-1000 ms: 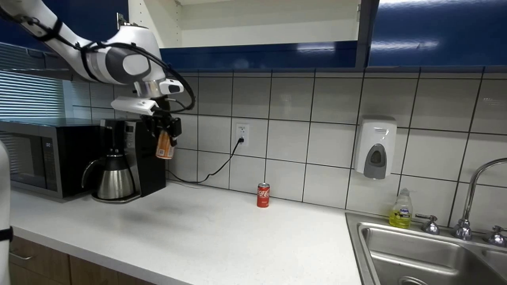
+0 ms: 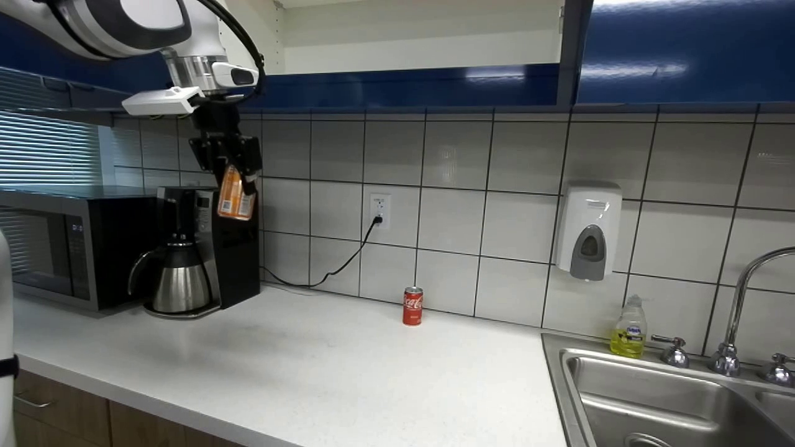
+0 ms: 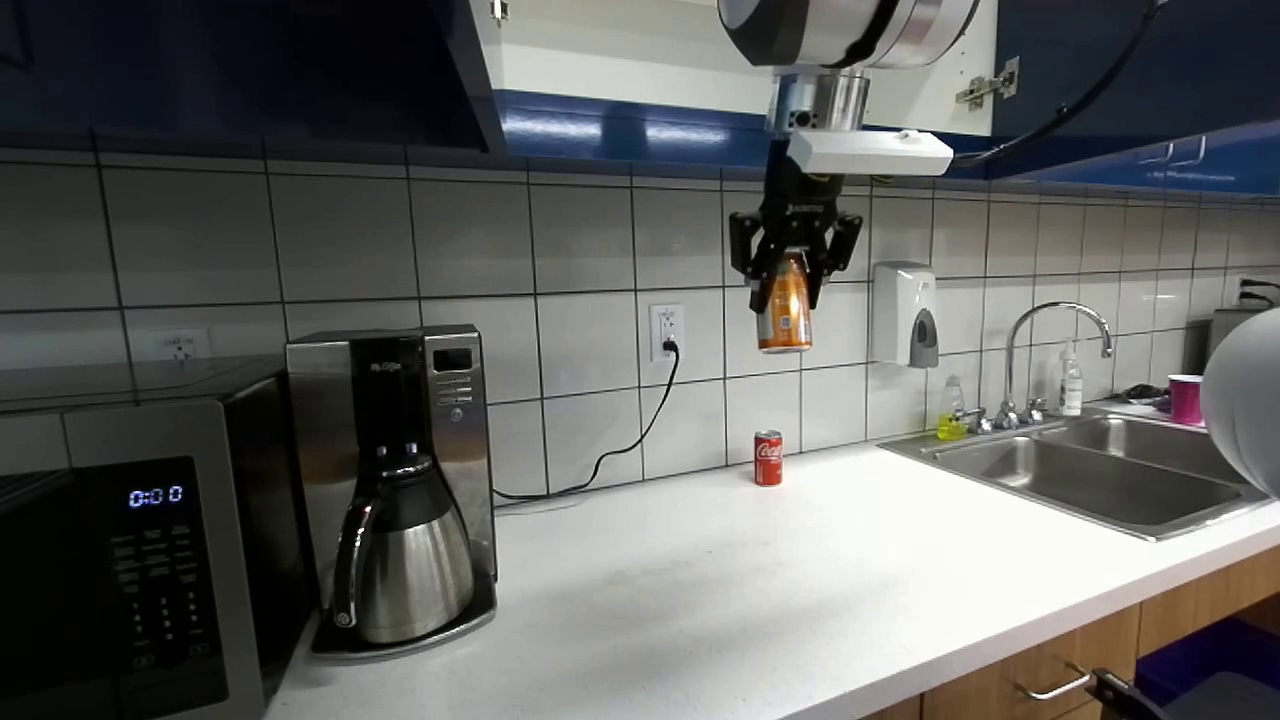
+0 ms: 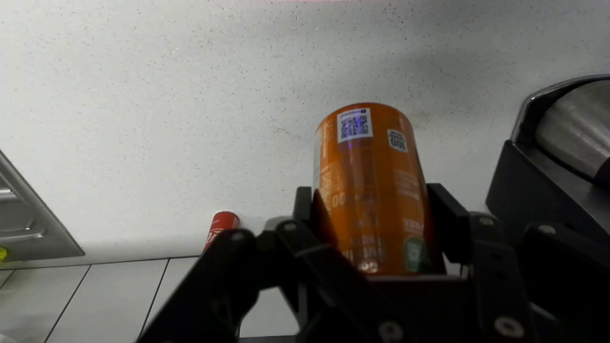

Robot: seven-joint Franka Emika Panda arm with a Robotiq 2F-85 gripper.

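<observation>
An orange can (image 2: 236,198) hangs high above the counter, with my gripper (image 3: 788,284) shut around its upper part. In the wrist view the orange can (image 4: 369,183) sits between the two black fingers, its printed side and a small code label showing. The can tilts slightly in exterior view 1. On the counter by the tiled wall stands a red Coca-Cola can (image 2: 413,306), upright and well apart from my gripper; the wrist view shows that red can (image 4: 221,227) partly hidden by a finger.
A coffee maker (image 3: 470,360) with a steel carafe (image 3: 411,576) stands beside the microwave (image 3: 132,528). Above, an open cabinet (image 2: 417,37) has a blue lower edge. At the right are the sink (image 2: 671,395) and a soap bottle (image 2: 630,328). The counter's middle (image 3: 720,576) is clear.
My gripper has risen and shifted left in exterior view 1, carrying the orange can with it. The red can has stayed in place.
</observation>
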